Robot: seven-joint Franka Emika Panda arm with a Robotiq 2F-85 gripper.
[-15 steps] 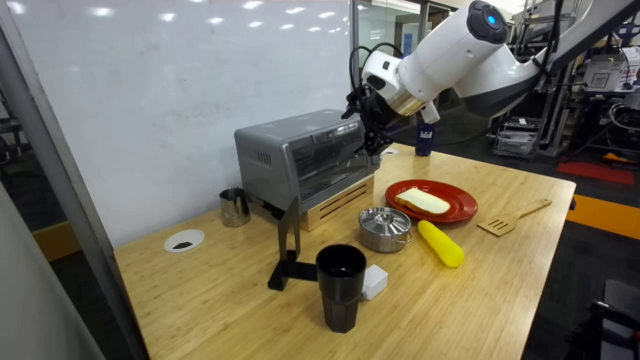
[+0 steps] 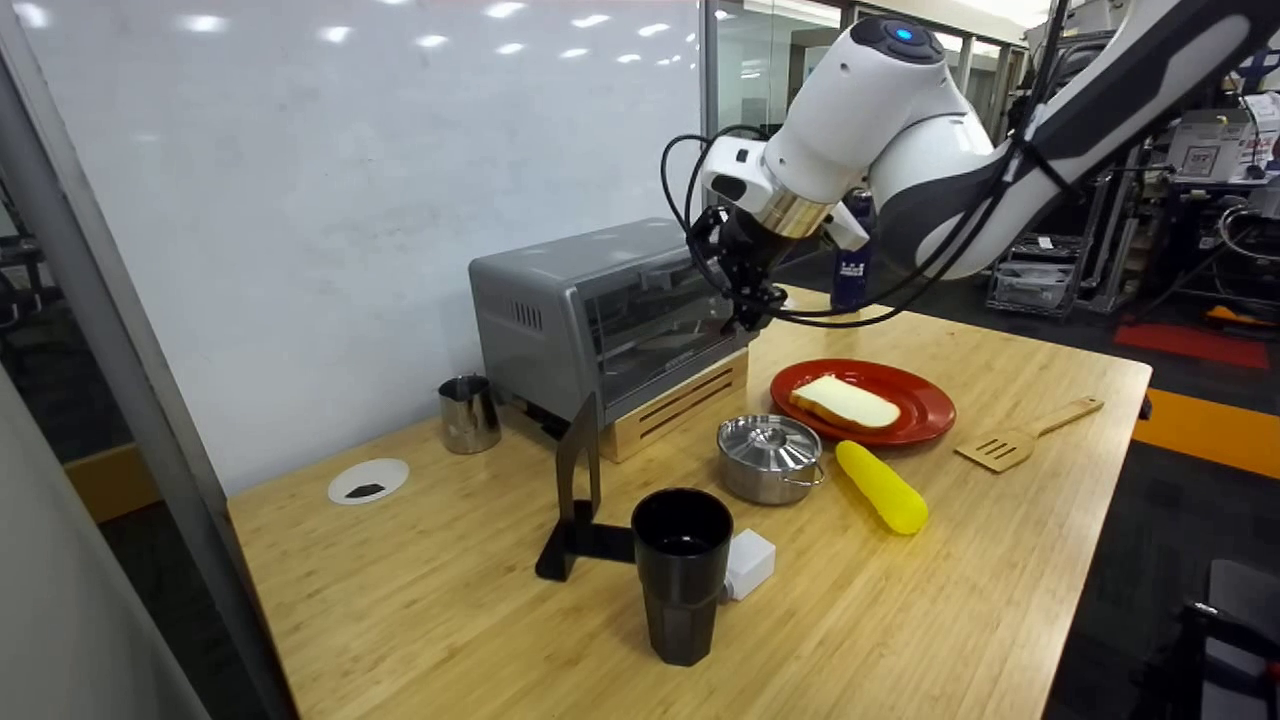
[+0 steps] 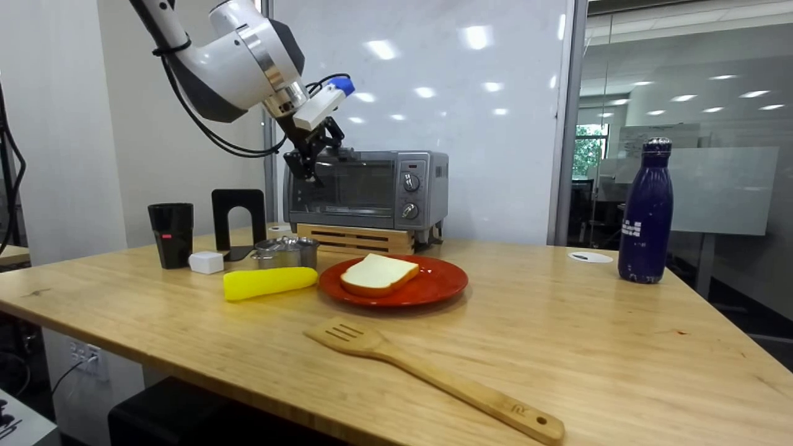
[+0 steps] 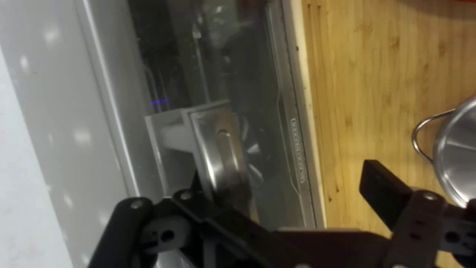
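Note:
The grey toaster oven (image 2: 540, 324) stands against the whiteboard with its glass door (image 3: 357, 186) closed. Its metal door handle (image 4: 218, 147) runs along the door's upper part. My gripper is open in front of the door. In the wrist view, one dark finger (image 4: 196, 182) is right beside the handle, partly behind it; whether they touch I cannot tell. The other finger (image 4: 383, 190) is well apart, over the table side. Nothing is gripped. A slice of bread (image 3: 377, 274) lies on the red plate (image 3: 446, 286) in front of the oven.
A lidded steel pot (image 2: 769, 456), a yellow object (image 2: 884, 486) and a wooden spatula (image 2: 1008, 449) lie in front. A black cup (image 2: 683, 564), black stand (image 2: 582, 528) and white block (image 2: 749, 562) are nearer the first exterior camera. A blue bottle (image 3: 645, 215) stands far right.
My arm has moved left in the first exterior view and its wrist has turned, bringing the gripper in front of the oven's handle side. The tabletop objects have not moved.

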